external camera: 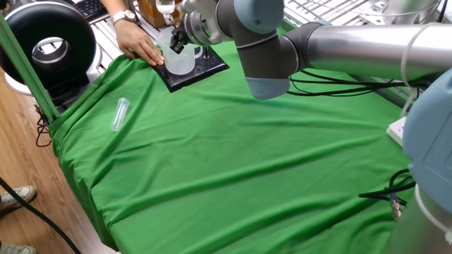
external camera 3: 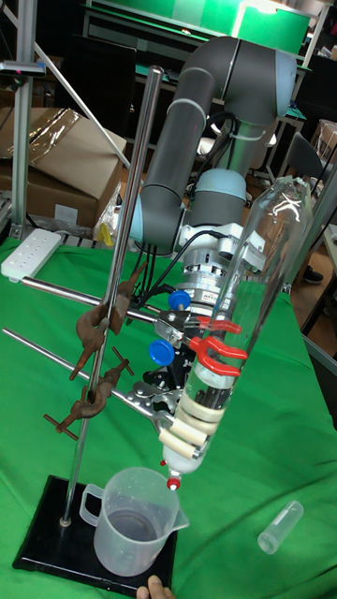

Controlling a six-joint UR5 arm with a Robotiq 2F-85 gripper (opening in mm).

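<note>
My gripper (external camera: 178, 41) hangs over the black stand base, beside the rim of a clear plastic beaker (external camera: 181, 62). In the other view it is mostly hidden behind the clamps and the glass vessel, so its fingers cannot be made out. A tall glass vessel (external camera 3: 271, 240) with a red-tipped valve (external camera 3: 173, 483) at its bottom leans in a red-pronged clamp (external camera 3: 221, 349). Below the valve, the beaker (external camera 3: 132, 514) stands upright on the black base (external camera 3: 45, 544), its handle toward the rod and some liquid seemingly inside.
A person's hand (external camera: 138, 44) rests at the base's edge. The metal rod (external camera 3: 114, 270) carries rusty clamps (external camera 3: 92, 394). A clear plastic tube (external camera: 120, 114) lies on the green cloth, which is otherwise largely bare. Black cables (external camera: 339, 86) hang below my arm.
</note>
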